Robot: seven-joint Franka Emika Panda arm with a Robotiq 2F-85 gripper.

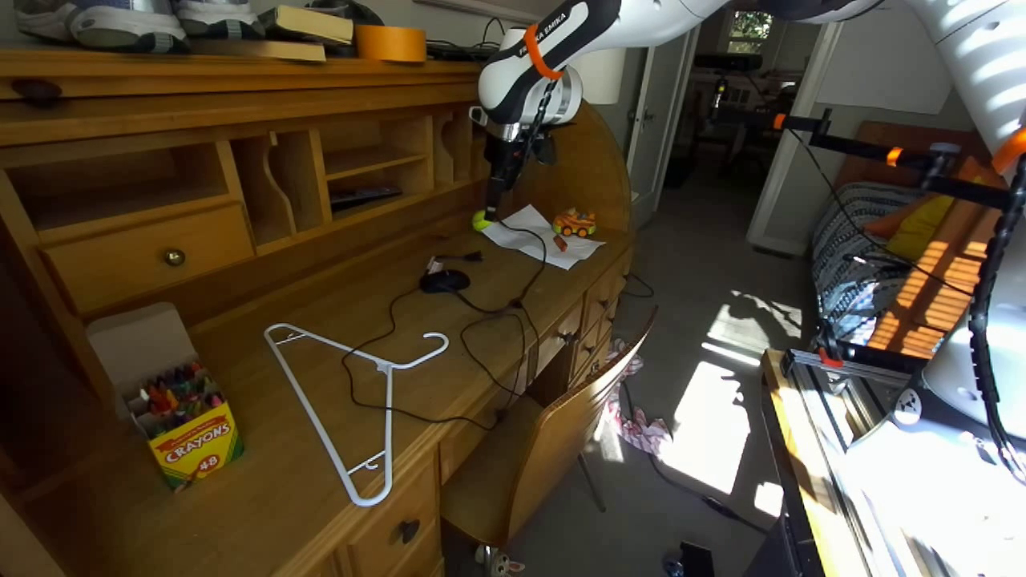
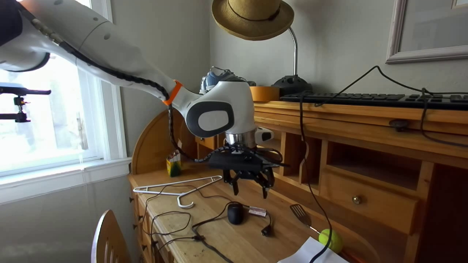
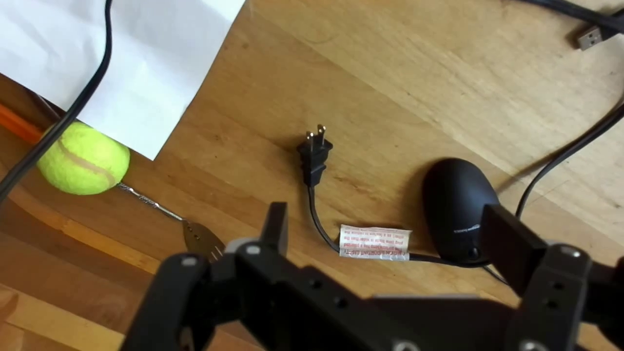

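Observation:
My gripper is open above the desk, its two dark fingers [image 3: 275, 228] wide apart with nothing between them. Ahead of the fingers in the wrist view lies a black two-prong plug [image 3: 313, 158], its cord running to a white printed label [image 3: 375, 243]. Beside that, a black computer mouse [image 3: 459, 207] rests near the right finger. A yellow-green tennis ball [image 3: 85, 158] sits at the left by a sheet of white paper [image 3: 169, 64]. The metal end of a spatula [image 3: 202, 240] reaches out from beside the ball, partly hidden by my gripper.
A white hanger [image 1: 389, 423] and a crayon box [image 1: 197, 442] occupy the desk's other end. An orange toy vehicle [image 1: 575, 223] stands by the paper. Loose black cables cross the desktop, and one hangs from the keyboard [image 2: 381, 100] shelf. A chair [image 1: 548, 452] is at the desk's front.

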